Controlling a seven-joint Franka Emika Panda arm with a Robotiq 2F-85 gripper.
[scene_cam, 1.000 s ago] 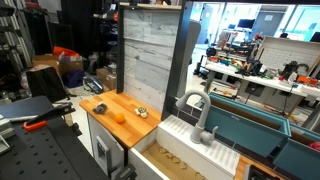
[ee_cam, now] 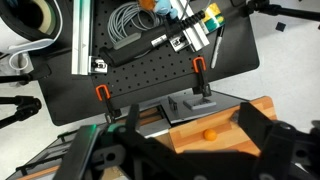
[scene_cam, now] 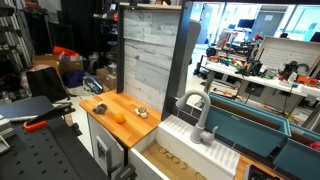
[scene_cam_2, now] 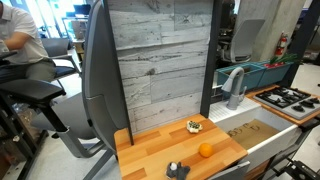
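Observation:
At the bottom of the wrist view, the dark, blurred fingers of my gripper stand wide apart, and nothing shows held between them. Beyond that gap a small orange ball appears on a wooden counter. The same orange ball rests on the wood in exterior view 2, with a small pale item behind it and a small grey plush toy nearer the front. Exterior view 1 shows the orange ball too; my gripper is outside both exterior views.
A black perforated table carries coiled cable, tools and two orange-tipped pieces near its edge. Beside the counter are a white sink and a grey sink faucet. An upright wood-grain panel backs the counter.

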